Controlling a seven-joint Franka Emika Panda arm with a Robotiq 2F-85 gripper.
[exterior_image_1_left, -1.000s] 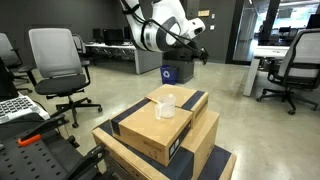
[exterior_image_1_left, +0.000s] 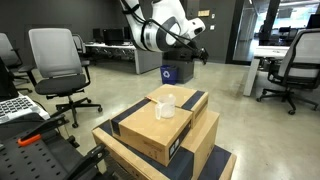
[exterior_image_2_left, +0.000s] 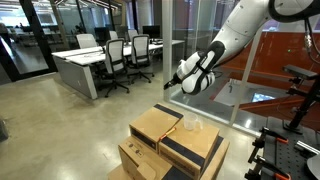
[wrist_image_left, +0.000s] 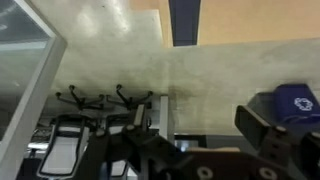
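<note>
A small, whitish see-through container (exterior_image_1_left: 168, 103) stands on top of a cardboard box (exterior_image_1_left: 152, 128) with dark tape along its edges. In exterior view 2 the same pale container (exterior_image_2_left: 196, 125) shows on the boxes, too small to make out its contents. The white arm (exterior_image_1_left: 165, 45) hangs beyond and above the boxes, clear of the container. At the bottom of the wrist view my gripper is open, its dark fingers wide apart, with floor visible between them. The container is out of the wrist view.
More taped boxes (exterior_image_1_left: 203, 140) form a stepped stack. A blue bin (exterior_image_1_left: 169, 75) stands on the floor behind. Office chairs (exterior_image_1_left: 62, 75) are around the area, and a dark bench (exterior_image_2_left: 292, 140) lies at the right of exterior view 2. Open floor surrounds the boxes.
</note>
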